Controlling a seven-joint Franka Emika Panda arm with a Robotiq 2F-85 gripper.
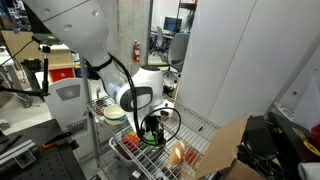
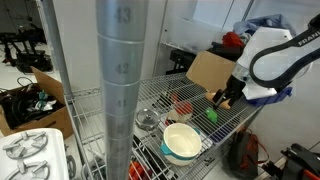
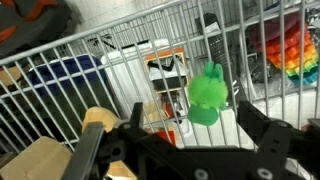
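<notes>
A small green object lies on the white wire rack in the wrist view, ahead of the gap between my fingers. It also shows as a green patch in exterior view 2. My gripper stands open with nothing held, its dark fingers spread to either side of the picture. From exterior view 1, the gripper hangs low over the rack. How much height separates it from the green object is hard to tell.
On the rack are a tan object and a white-and-teal bowl, with a rainbow-coloured item below the wires. An open cardboard box stands at one end. Bare wire shows toward the back.
</notes>
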